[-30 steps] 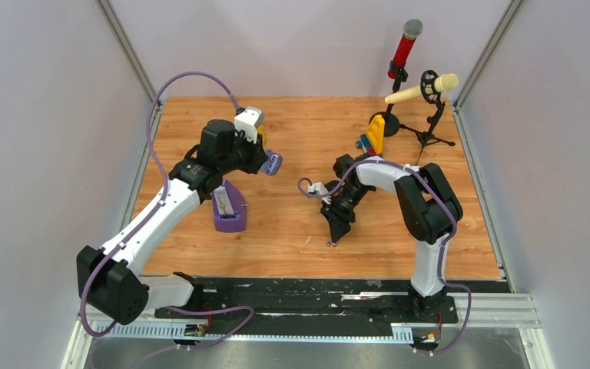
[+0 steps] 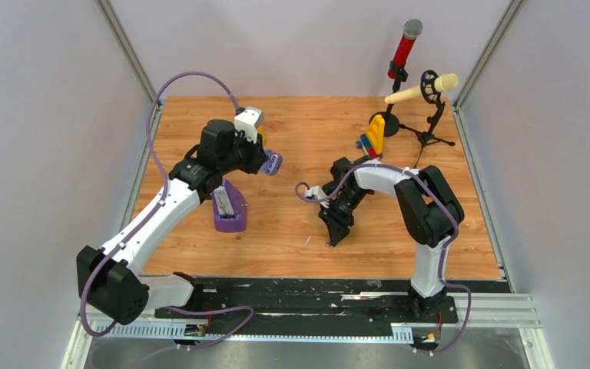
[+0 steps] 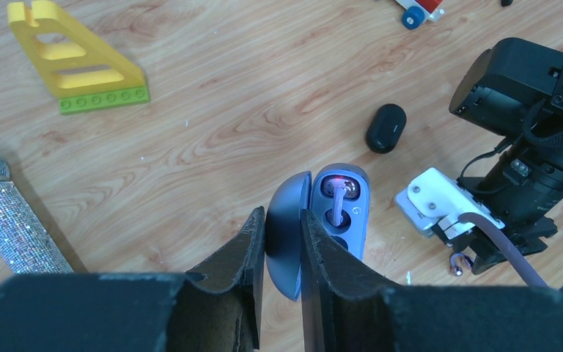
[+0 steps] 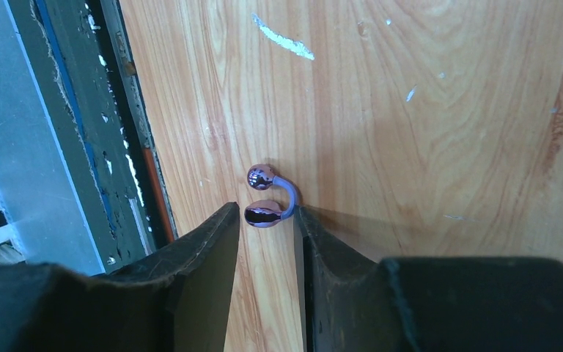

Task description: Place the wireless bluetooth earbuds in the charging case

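Note:
My left gripper is shut on the purple-blue charging case (image 3: 350, 194), held above the table with its lid raised. One earbud (image 3: 339, 204) sits in a slot of the case, and lower slots show as dark holes. Another earbud (image 4: 264, 213), two shiny ends joined by a lilac curved band, lies on the wood close to the table's front edge. Around it stands my right gripper, part open, with one bud end in the gap between the fingertips. Contact with the fingers cannot be made out. In the top view my right gripper (image 2: 332, 242) mostly covers this earbud.
A purple container (image 2: 230, 219) stands beneath the left arm. A black oval object (image 3: 386, 128) lies right of the case. At the back right are a yellow toy piece (image 2: 376, 134), a red microphone (image 2: 404, 54) and a tripod (image 2: 427, 127). The table's middle is clear.
My right gripper has shifted slightly left and toward the front edge, over the loose earbud. One of the earbud's two ends is now covered in the top view. The left arm stays still.

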